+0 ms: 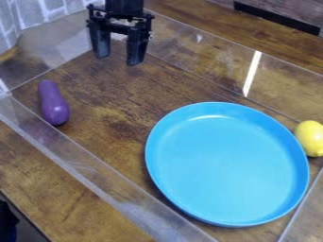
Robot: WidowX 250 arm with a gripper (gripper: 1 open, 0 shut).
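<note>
My black gripper (121, 43) hangs at the top centre-left, its two fingers apart with nothing visible between them. A purple eggplant (53, 103) lies on the wooden surface at the left, below and left of the gripper. A large blue plate (225, 163) fills the lower right. A yellow object (307, 137), perhaps a lemon, sits at the right edge beside the plate.
Clear plastic walls run along the left, bottom and right of the wooden work surface. The middle of the surface, between eggplant, gripper and plate, is free.
</note>
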